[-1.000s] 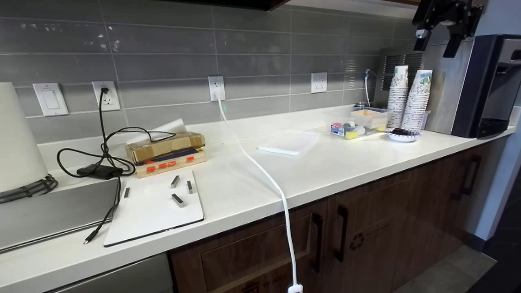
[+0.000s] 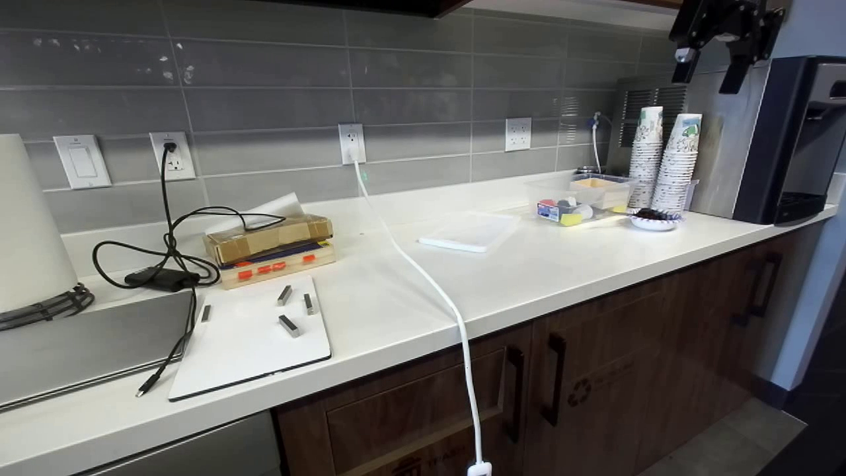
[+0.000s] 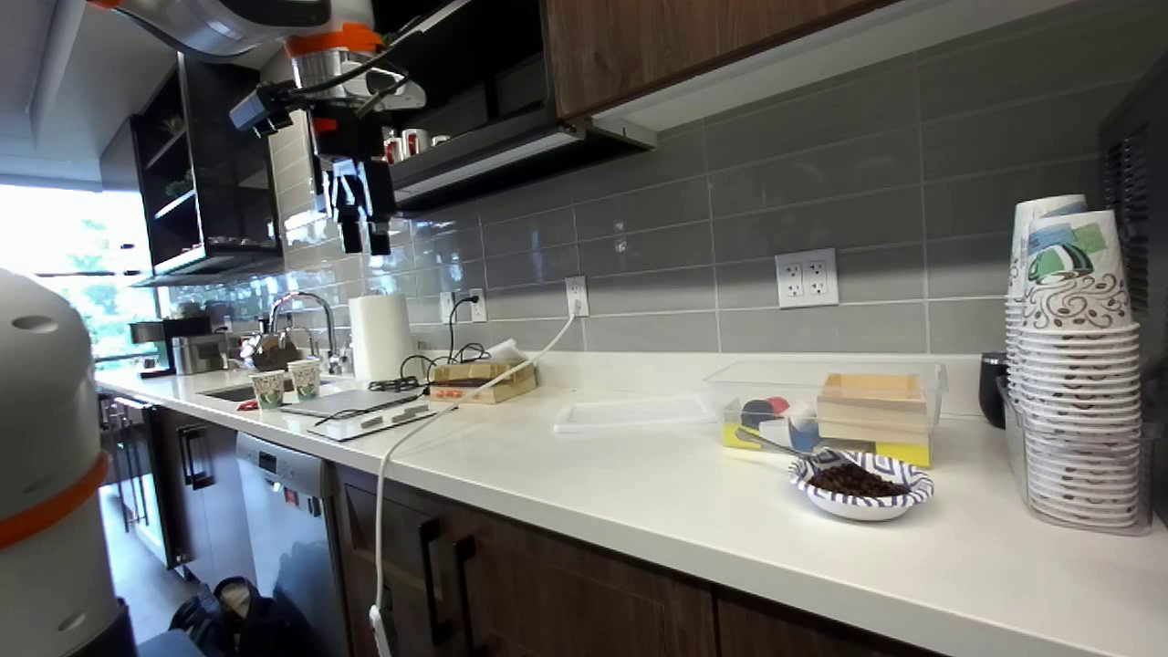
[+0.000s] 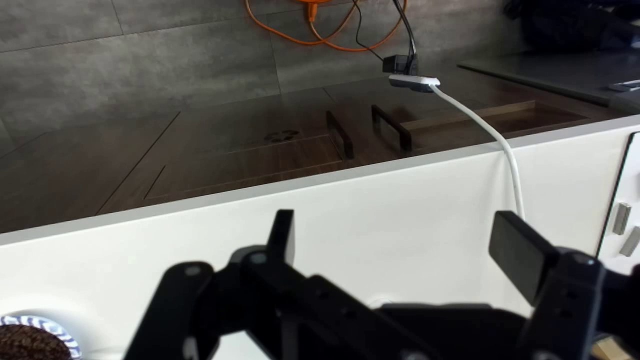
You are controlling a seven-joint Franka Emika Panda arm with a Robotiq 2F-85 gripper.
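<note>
My gripper [image 2: 710,78] hangs high above the counter, open, with nothing between its fingers. In the wrist view its two fingertips stand wide apart over bare white countertop [image 4: 384,222]. On the counter sits a patterned bowl [image 3: 805,478] of dark brown bits, with a spoon [image 3: 775,443] leaning at its rim. Behind the bowl is a clear plastic bin [image 3: 717,383] with small items in it. A white lid-like tray [image 2: 468,234] lies flat at mid-counter. Several small metal bars [image 2: 289,325] rest on a white board [image 2: 246,357] at the left.
Stacked paper cups [image 3: 1084,405] stand at the counter's far right. A white cable [image 2: 428,277] runs from the outlet across the counter and over its front edge. Boxes [image 2: 273,242], a black cord [image 2: 166,206] and a paper towel roll [image 2: 32,226] occupy the left. Upper cabinets [image 3: 701,49] overhang the wall side.
</note>
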